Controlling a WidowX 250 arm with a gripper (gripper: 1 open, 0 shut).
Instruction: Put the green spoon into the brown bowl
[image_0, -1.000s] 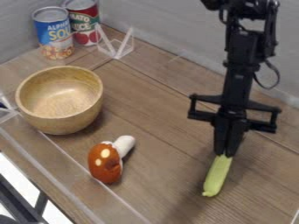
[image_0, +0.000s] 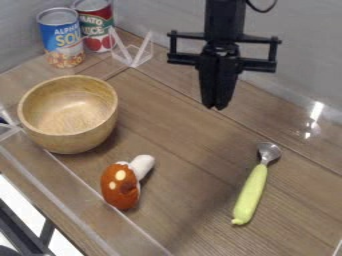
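The green spoon (image_0: 250, 192) lies on the right of the wooden table, its pale green handle toward the front and its metal bowl end toward the back. On the left stands the brown bowl (image_0: 70, 113), which looks empty. My black gripper (image_0: 215, 104) hangs over the back middle of the table, pointing down, to the right of the bowl and behind the spoon. It touches neither of them. Its fingertips appear close together and nothing shows hanging from them, but how far apart they are is unclear.
A red and white toy mushroom (image_0: 120, 187) lies in front of the bowl. An Alphabet soup can (image_0: 62, 38) and a tomato can (image_0: 95, 24) stand at the back left. Clear table lies between bowl and spoon.
My gripper has moved up, back and to the left, away from above the spoon. The spoon, bowl, mushroom and cans have kept their places.
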